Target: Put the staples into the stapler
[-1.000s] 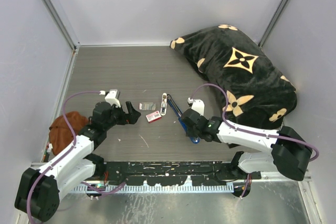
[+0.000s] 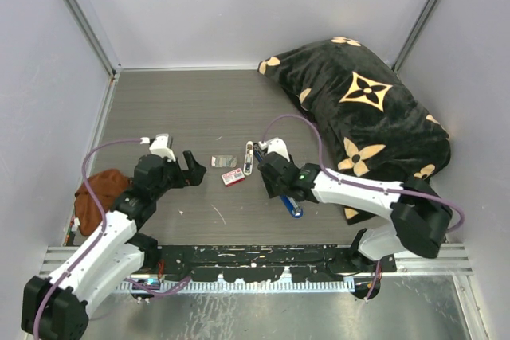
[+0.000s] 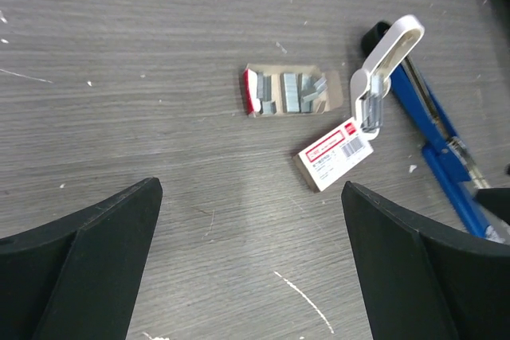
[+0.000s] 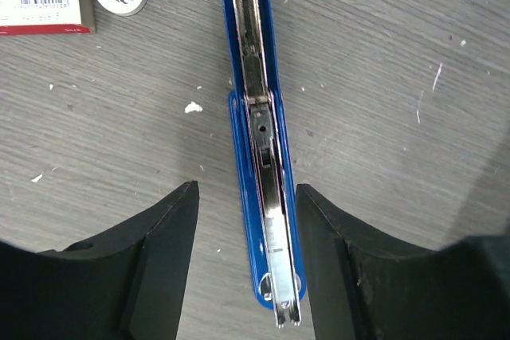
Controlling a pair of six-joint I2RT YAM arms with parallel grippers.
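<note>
The blue stapler (image 4: 259, 109) lies opened out on the table, its metal channel facing up. In the right wrist view my right gripper is above it, fingers partly apart on either side of the channel, with no contact visible. A red and white staple box (image 3: 333, 154) rests left of the stapler. Beyond the box sits an open cardboard tray with grey staple strips in it. A small white stapler, opened (image 3: 386, 76), lies between box and blue stapler. My left gripper hangs open over bare table, empty.
A large black patterned cushion (image 2: 366, 109) fills the right side. At the left edge lies a brown cloth (image 2: 96, 201). The far middle of the table is clear, with small scraps near the front.
My right gripper has moved left and slightly away from the front, over the stapler. The left arm has drawn back a little to the left. The objects have stayed put.
</note>
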